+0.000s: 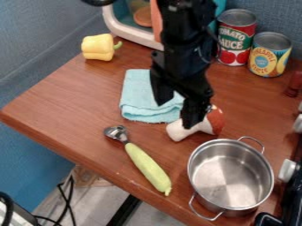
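My black gripper (189, 110) points down over the table, just above and left of a white-and-red toy (186, 128) that looks like a mushroom. Its fingertips are dark and partly overlap the toy, so I cannot tell how the fingers stand. A folded light blue cloth (139, 99) lies left of the gripper. A metal scoop (117, 133) with a pale yellow-green handle lies in front of the cloth. A steel pot (229, 177) stands at the front right.
A yellow pepper (99, 48) sits at the back left. Two cans, red (234, 40) and yellow (269, 55), stand at the back right beside a white-rimmed appliance. Dark items line the right edge. The left of the wooden table (59, 110) is otherwise clear.
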